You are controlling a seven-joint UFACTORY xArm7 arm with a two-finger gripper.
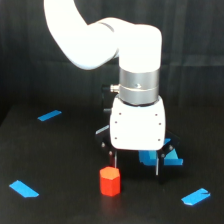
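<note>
My gripper [135, 163] hangs from the white arm near the middle of the camera view, its fingers spread apart and pointing down. Nothing shows between them. A small orange-red block [110, 181] with a hexagonal outline stands on the dark table, just in front of the left finger and below it in view. Behind the hand and to its right lies a blue piece or group of pieces [171, 157], partly covered by the hand and right finger. Whether any finger touches either object I cannot tell.
Blue tape strips lie on the black table [70, 205]: one strip [49, 115] at back left, another [24, 189] at front left, a third [196, 197] at front right. The surface around the left and front is otherwise clear. A dark curtain hangs behind.
</note>
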